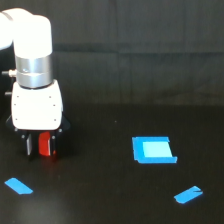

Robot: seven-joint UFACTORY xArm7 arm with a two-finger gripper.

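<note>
At the left of the camera view the white arm reaches down, and its dark gripper (42, 148) is close to the table. A small red block (44, 150) shows between and behind the dark fingers, partly covered by them. The fingers blend into the black background, so whether they press on the block cannot be made out. Right of centre lies a pale square (157, 149) with blue tape along its edges, flat on the black table (105, 180), well apart from the gripper.
Two short strips of blue tape lie on the table: a left strip (18, 186) in front of the gripper and a right strip (188, 195) near the front right. Bare table stretches between the gripper and the pale square. A dark curtain (130, 70) hangs behind.
</note>
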